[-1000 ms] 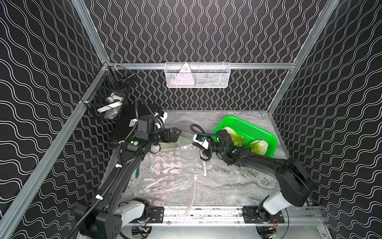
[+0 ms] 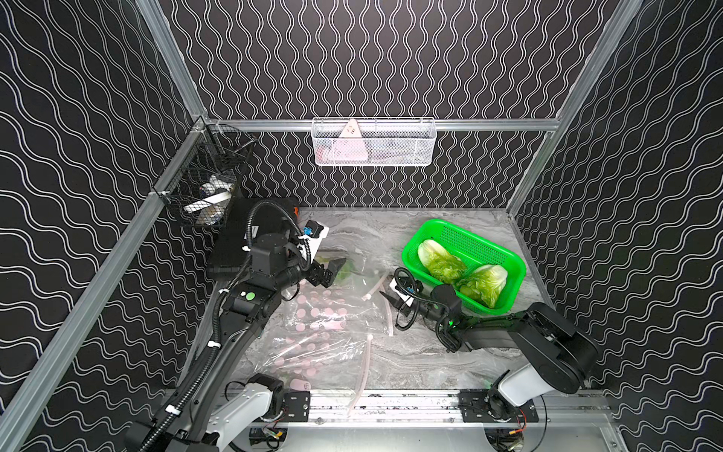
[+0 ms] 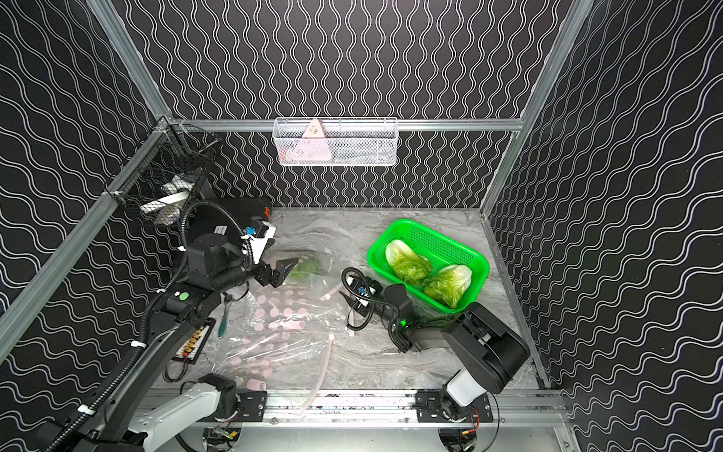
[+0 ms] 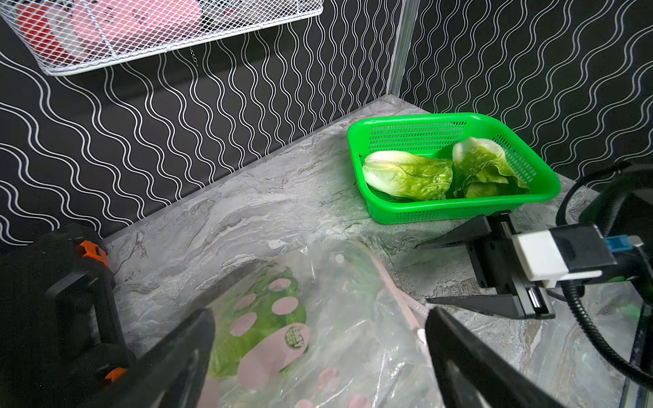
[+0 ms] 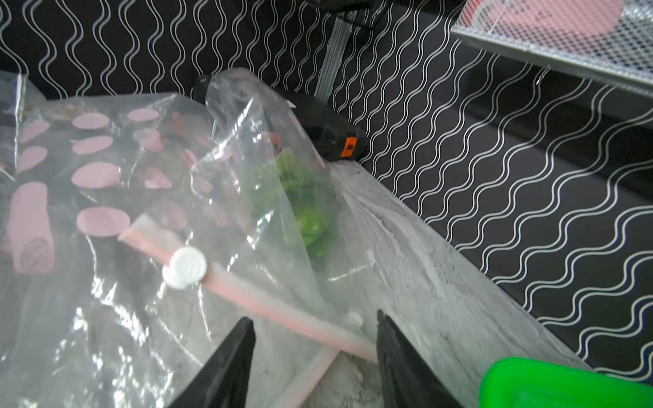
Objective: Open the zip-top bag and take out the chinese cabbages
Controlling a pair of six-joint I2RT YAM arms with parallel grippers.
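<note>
Two pale-green cabbages, one [image 4: 408,175] on the left and one [image 4: 483,163] on the right, lie in the green basket [image 4: 442,209]. A clear bag with pink dots [image 5: 95,173] lies on the table, a leafy green shape [image 5: 309,227] showing through its far part. Over that part stands my left gripper, its fingers wide apart and holding nothing. My right gripper is beside the bag's right edge, fingers spread. The pink zip strip [image 5: 272,302] runs across the view between them, not clamped. A white slider [image 5: 185,266] sits on the strip.
Another clear dotted bag [image 2: 324,360] lies nearer the front rail, its strip [image 2: 364,373] running toward the front. A black case [image 4: 57,299] stands at the back left. Bare table [image 2: 421,369] shows in front of the basket and behind the bags.
My right gripper has drawn back from the bag's edge, rightward and toward the front. The left gripper has shifted slightly toward the front over the bag, and more green shows beside its fingers.
</note>
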